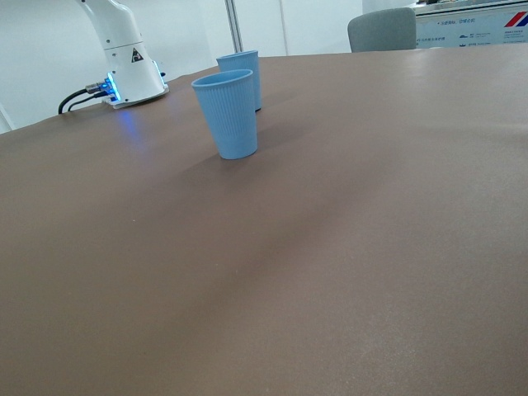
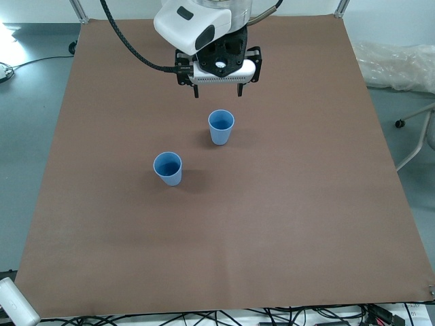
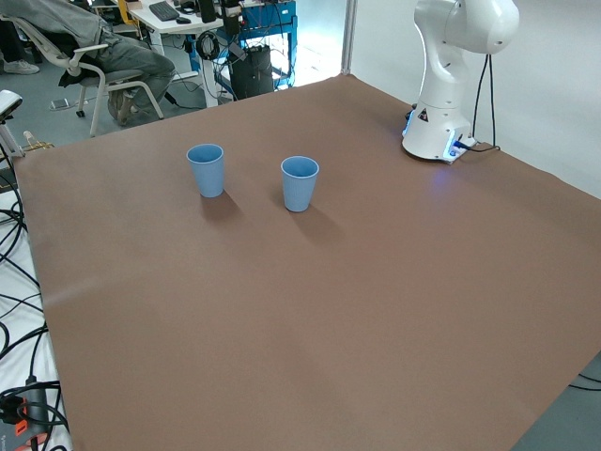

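Note:
Two blue ribbed cups stand upright and apart on the brown table. In the left view one cup (image 2: 221, 128) is near the middle and the other cup (image 2: 168, 170) lies lower left of it; the top view shows a near cup (image 1: 227, 115) partly covering a far cup (image 1: 247, 62); the right view shows a left cup (image 3: 207, 171) and a right cup (image 3: 299, 184). My gripper (image 2: 217, 91) hangs at the top of the left view, above the upper cup in the picture, its two fingers apart with nothing seen between them.
The brown table (image 3: 329, 329) is otherwise bare. A white arm base (image 3: 437, 132) stands at its edge in the right view. Cables (image 2: 306, 316) run along the table's near edge in the left view. A person sits on a chair beyond the table.

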